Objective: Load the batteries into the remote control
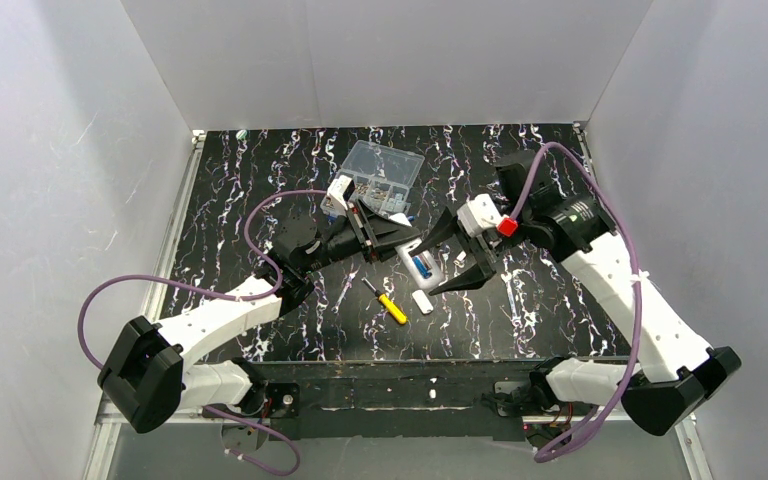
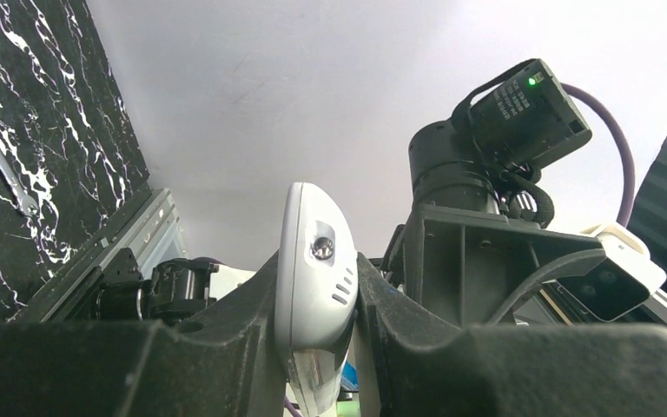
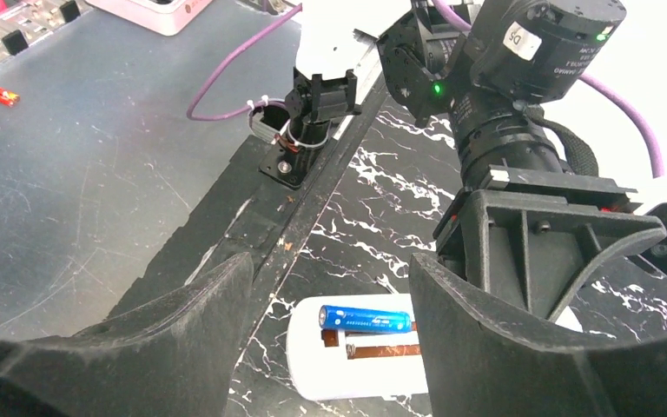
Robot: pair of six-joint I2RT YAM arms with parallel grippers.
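Note:
The white remote control (image 3: pixel 317 373) is held up off the table by my left gripper, which is shut on one end of it. In the right wrist view its battery compartment faces up. A blue battery (image 3: pixel 366 320) lies along the compartment's far edge, apparently raised on it and not sunk into a slot; the brown slot (image 3: pixel 386 351) beside it is empty. My right gripper stands open, its fingers (image 3: pixel 200 317) apart with nothing gripped. From above, this gripper is just right of the remote.
On the table lie the white battery cover (image 1: pixel 422 302), a yellow screwdriver (image 1: pixel 392 308) and a wrench (image 1: pixel 512 298). A clear parts box (image 1: pixel 380 165) stands open behind the grippers. The right side of the table is mostly free.

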